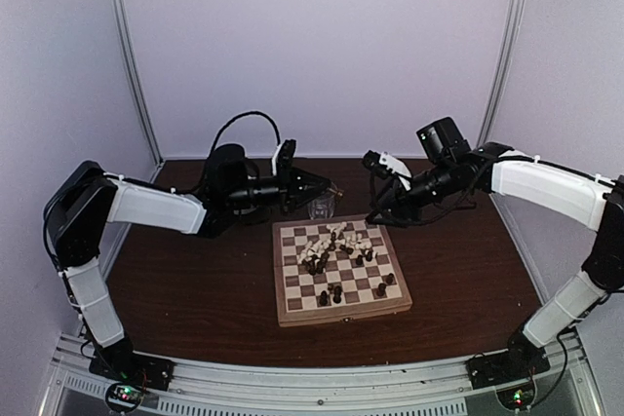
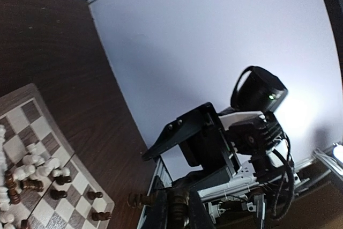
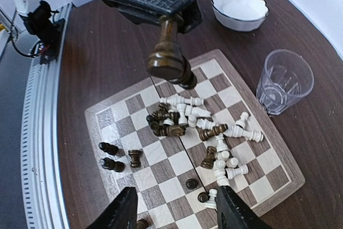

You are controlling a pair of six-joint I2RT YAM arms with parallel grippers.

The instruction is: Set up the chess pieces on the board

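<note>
The chessboard [image 1: 343,316] lies on the dark table, with brown and white pieces in a heap on its far half. A dark brown piece is gripped by my left gripper [image 1: 327,190], raised behind the board; in the left wrist view the brown piece [image 2: 140,200] sticks out from the fingers. My right gripper [image 1: 373,216] is above the board's far right part. In the right wrist view its fingers [image 3: 120,213] stand apart with nothing held between them. Near the board's front, several brown pieces [image 3: 135,158] are scattered, some upright.
A clear glass [image 3: 285,81] stands just behind the board, and a white bowl [image 3: 239,9] sits farther along the table. White pieces [image 3: 182,100] lie toppled among brown ones. Bare table [image 1: 185,289] extends left of the board.
</note>
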